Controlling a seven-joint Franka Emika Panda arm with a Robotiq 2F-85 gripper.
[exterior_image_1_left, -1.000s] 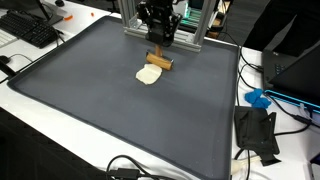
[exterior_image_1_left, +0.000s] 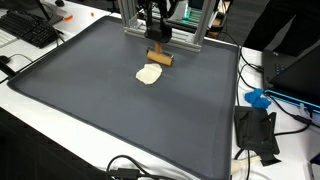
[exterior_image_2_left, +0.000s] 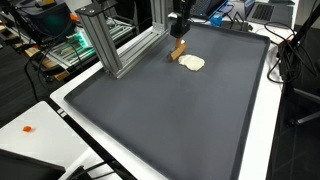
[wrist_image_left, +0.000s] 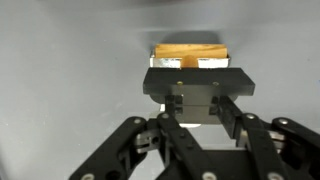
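Observation:
A tan wooden piece (exterior_image_1_left: 160, 58) lies near the back of the dark table, with a thin pale flat piece (exterior_image_1_left: 149, 74) just in front of it. In exterior view 2, the same wooden piece (exterior_image_2_left: 177, 51) and the pale piece (exterior_image_2_left: 192, 62) lie side by side. My gripper is above them, its fingertips close together at either side of a dark grey part. A black bar (wrist_image_left: 200, 80) crosses in front of the fingertips and hides part of the wooden piece (wrist_image_left: 191, 50) and something white beneath. Whether the fingers clamp the dark part cannot be told.
A metal frame (exterior_image_2_left: 124, 42) stands along the table's back edge, close to the arm. A keyboard (exterior_image_1_left: 35, 28) lies off the left side. Cables and a blue item (exterior_image_1_left: 257, 98) are off the right side. The table's front half is clear.
Around my gripper, the dark shape above the wooden piece has shifted slightly and covers its upper part differently. The wooden piece and the pale piece stay in place.

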